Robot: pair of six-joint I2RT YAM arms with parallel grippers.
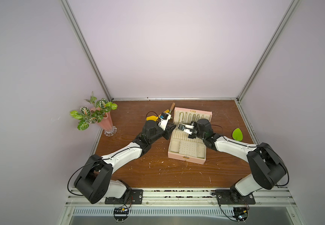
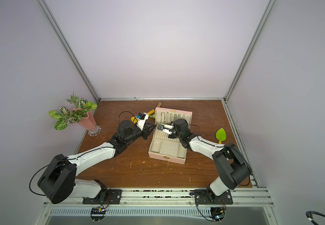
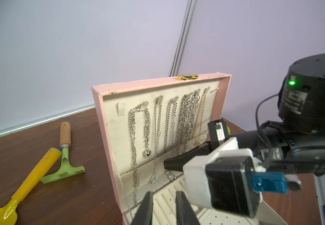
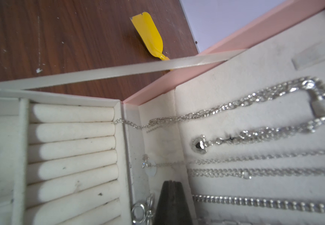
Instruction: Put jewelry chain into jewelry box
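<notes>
The pink jewelry box point(image 1: 185, 159) stands open, its cream lid upright at the back. Several chains hang on the lid; the leftmost silver chain point(image 3: 132, 138) has a heart pendant point(image 4: 199, 144). Its longer strand trails down toward the ring rolls point(image 4: 76, 129). My right gripper is shut, its tips together in front of the lid's lower part, nothing visible between them. A thin chain point(image 4: 207, 161) and a cluster of silver rings point(image 4: 140, 213) lie outside its fingers. At the box's left side, my left gripper is open and empty.
A white strap point(image 4: 113, 72) spans the box's left side between lid and base. Left of the box lie a yellow scoop point(image 3: 34, 176) and a green scraper point(image 3: 63, 169). A potted plant point(image 1: 106, 121) stands farther left. Bare table lies in front.
</notes>
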